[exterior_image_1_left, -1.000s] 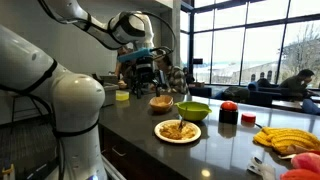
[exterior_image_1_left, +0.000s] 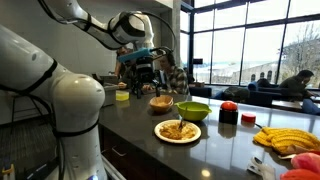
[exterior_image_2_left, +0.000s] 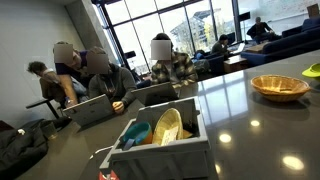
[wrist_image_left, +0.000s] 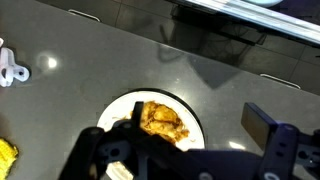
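Observation:
My gripper is open in the wrist view, its dark fingers wide apart with nothing between them. Below it on the dark table lies a white plate (wrist_image_left: 190, 105) of orange-brown food (wrist_image_left: 160, 121), partly covered by the near finger in this view. In exterior view 1 the arm (exterior_image_1_left: 75, 100) rises at the left, its wrist high above the table. The same plate (exterior_image_1_left: 160, 136) sits in front of it, with a dark upright thing, perhaps a utensil, over the food. The fingertips are hard to make out there.
Behind the plate are a green bowl (exterior_image_1_left: 194, 111) and a tan basket (exterior_image_1_left: 160, 103). Yellow cloth-like items (exterior_image_1_left: 288, 139) lie at the right. A grey bin (exterior_image_2_left: 160, 155) holds bowls, and a wicker basket (exterior_image_2_left: 281, 88) stands apart. People sit beyond the table.

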